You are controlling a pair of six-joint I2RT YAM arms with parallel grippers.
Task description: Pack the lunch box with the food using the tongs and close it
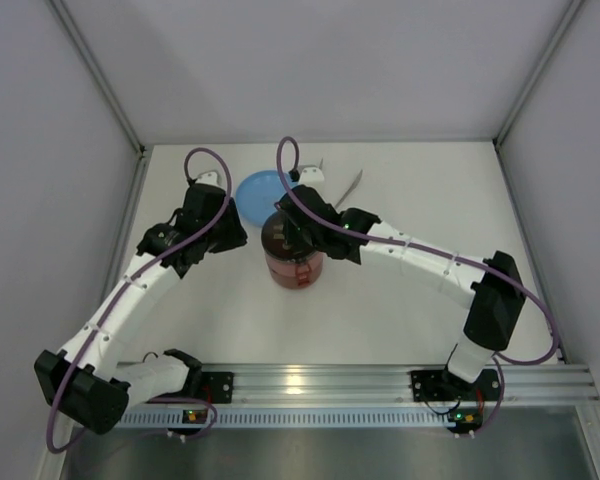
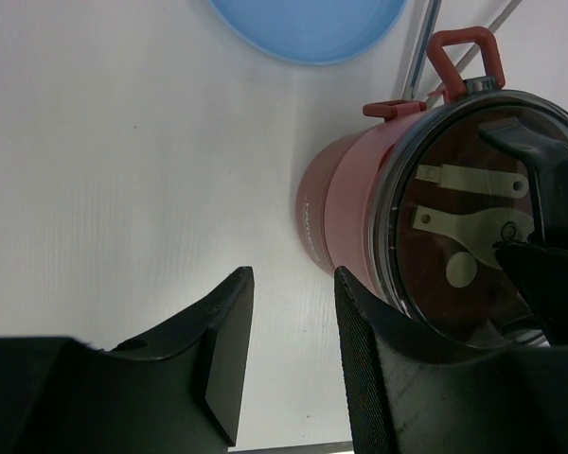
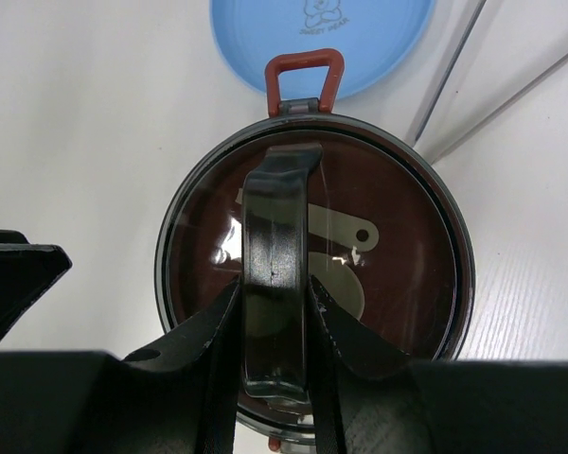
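The round pink lunch box (image 1: 294, 271) stands on the table with its dark see-through lid (image 3: 388, 246) on top. Pale utensils (image 2: 475, 225) show through the lid. A black handle (image 3: 275, 274) crosses the lid, and my right gripper is shut on it. One red clip (image 2: 464, 57) stands up at the lid's far rim. To the left of the box, apart from it, my left gripper is part open, with only bare table between its fingers. A blue plate (image 1: 264, 197) lies just behind the box.
Two thin metal utensils (image 1: 350, 187) lie behind the box, right of the plate. The right half of the table (image 1: 440, 200) is clear apart from the right arm crossing over it. Side walls and a back wall enclose the table.
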